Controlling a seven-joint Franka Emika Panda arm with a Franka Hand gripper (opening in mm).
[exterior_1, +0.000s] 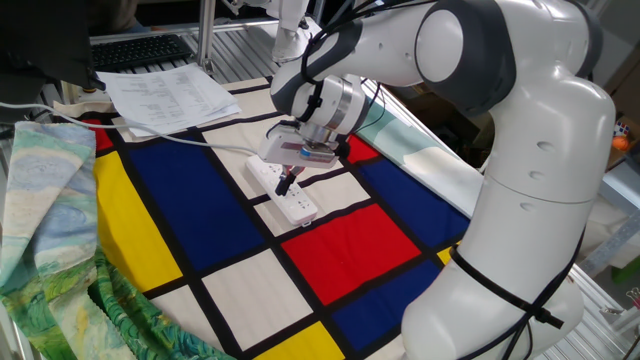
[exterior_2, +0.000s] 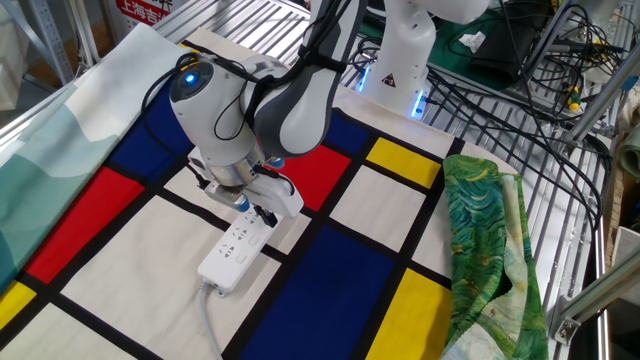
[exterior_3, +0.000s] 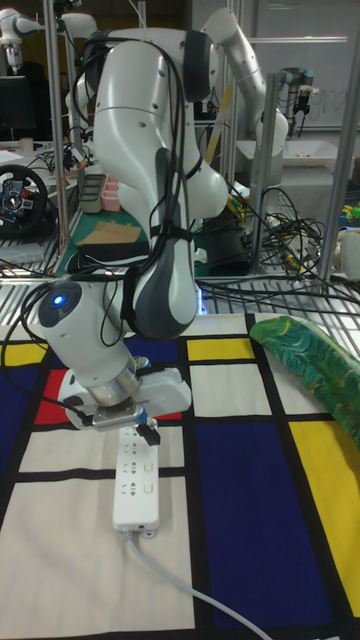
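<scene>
A white power strip (exterior_1: 295, 205) lies flat on the patterned cloth, its row of sockets facing up. Its cord leaves from one end, as the second exterior view and the third show. My gripper (exterior_1: 287, 186) points down over the strip, its dark fingertips close together. Nothing shows between them. In the second exterior view the gripper (exterior_2: 266, 217) is above the end away from the cord, and that end is partly hidden by the hand. Whether the tips touch the strip I cannot tell.
The cloth (exterior_1: 256, 290) around the strip is mostly clear. Paper sheets (exterior_1: 170, 98) lie on its far side, and the strip's cord (exterior_1: 150, 130) runs past them. A folded green painted fabric (exterior_2: 485, 250) covers one edge. A pale green sheet (exterior_2: 70, 160) borders another.
</scene>
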